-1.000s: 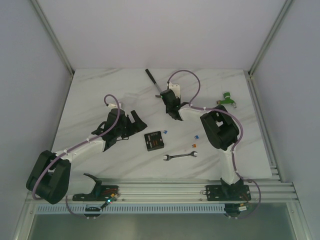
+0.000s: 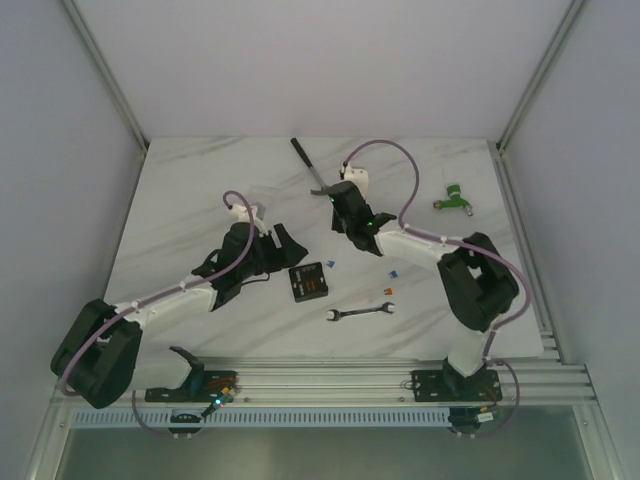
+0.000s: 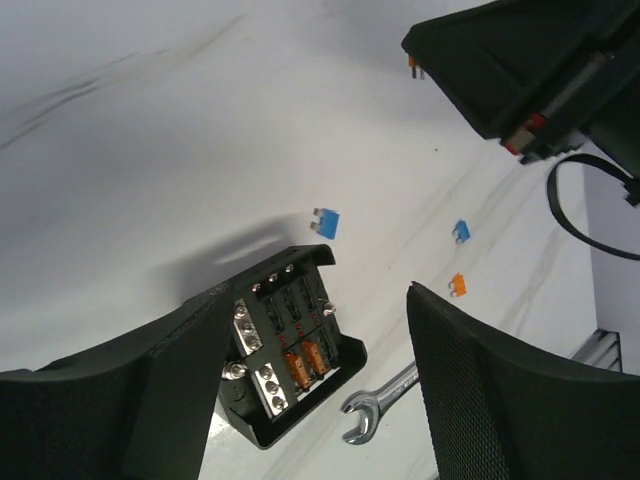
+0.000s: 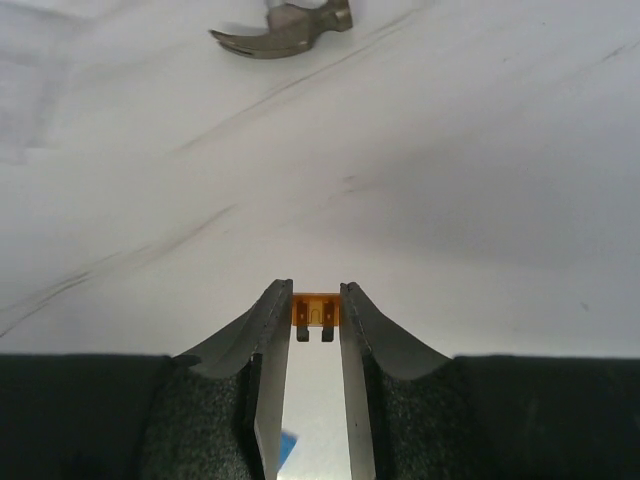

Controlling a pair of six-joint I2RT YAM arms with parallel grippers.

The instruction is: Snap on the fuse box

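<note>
The fuse box [image 2: 309, 281], a black open case with fuses and screw terminals, lies on the white table below and right of my left gripper [image 2: 280, 250], whose spread fingers frame it in the left wrist view [image 3: 275, 355]. Nothing shows held between them. My right gripper [image 2: 342, 225], above the table to the upper right of the box, is shut on an orange fuse [image 4: 316, 312].
A hammer [image 2: 310, 165] lies at the back, a green tool [image 2: 452, 202] at the right, a wrench [image 2: 359, 311] in front. Small blue fuses [image 3: 326, 222] and an orange one [image 3: 458, 285] lie loose beside the box.
Both arms have moved: the left gripper rightward toward the fuse box, the right one slightly right and toward the front with the fuse.
</note>
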